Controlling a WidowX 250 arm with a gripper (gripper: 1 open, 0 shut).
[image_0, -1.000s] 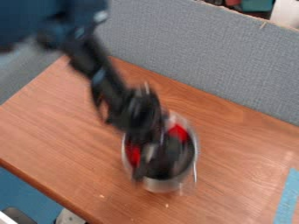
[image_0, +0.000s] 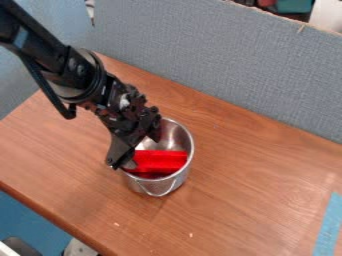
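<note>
A small metal bucket (image_0: 174, 181) stands on the wooden table, holding a red object (image_0: 160, 160) that lies inside it. The black arm reaches in from the upper left, and its gripper (image_0: 134, 150) is down at the bucket's left rim, partly inside. The fingertips are partly hidden, and whether anything is between them is hard to see.
The wooden table (image_0: 267, 190) is clear to the right and front. A grey padded wall (image_0: 227, 60) runs along the back. A light blue tape strip (image_0: 326, 225) lies at the right edge.
The arm has swung left from over the bucket's middle to its left rim. The bucket has shifted over the table, and the red object in it shows more clearly.
</note>
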